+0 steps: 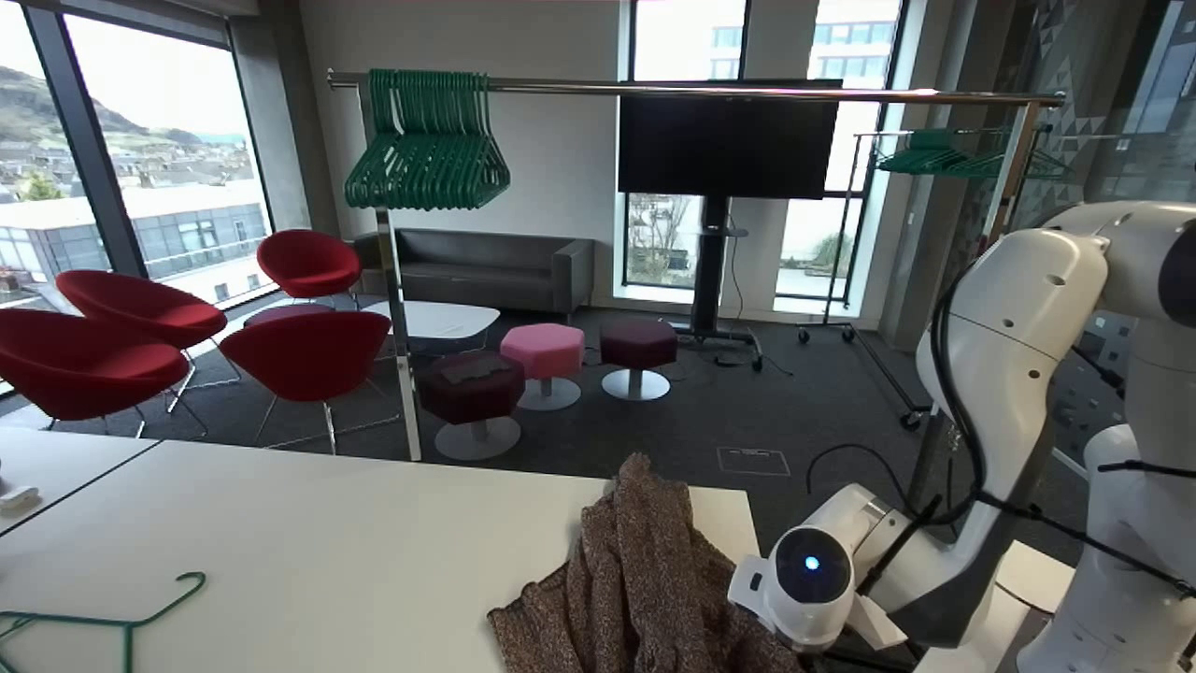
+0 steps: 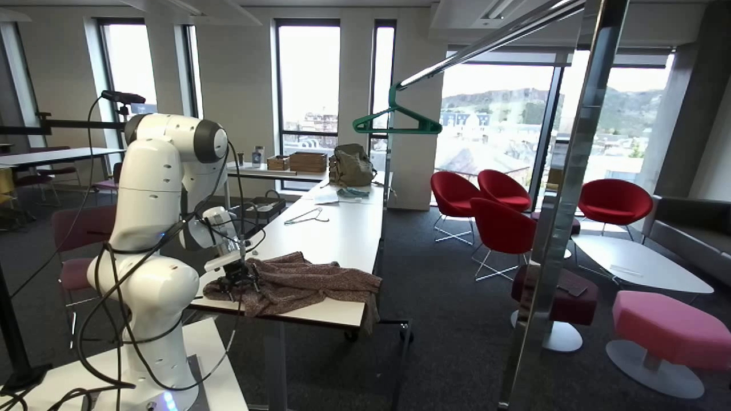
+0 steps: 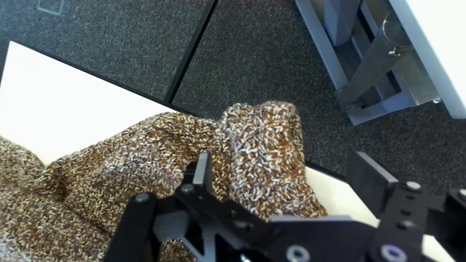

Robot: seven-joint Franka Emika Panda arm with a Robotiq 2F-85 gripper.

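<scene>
A brown knitted garment (image 1: 639, 572) lies bunched at the near end of the white table, part of it draped over the edge, as exterior view 2 shows. In the wrist view, thick folds of the knit (image 3: 266, 153) rise between and beside my fingers. My gripper is open over the garment, its left finger against or just above the cloth and its right finger over the table edge. Exterior view 2 has the gripper (image 2: 240, 284) low at the garment's near end. Whether the fingertips touch the cloth is unclear.
A green hanger (image 1: 129, 622) lies on the table's bare stretch (image 1: 336, 538). Several green hangers (image 1: 426, 146) hang on the metal rail (image 1: 718, 88) beyond. A backpack (image 2: 351, 164) and wooden boxes (image 2: 308, 161) stand farther off.
</scene>
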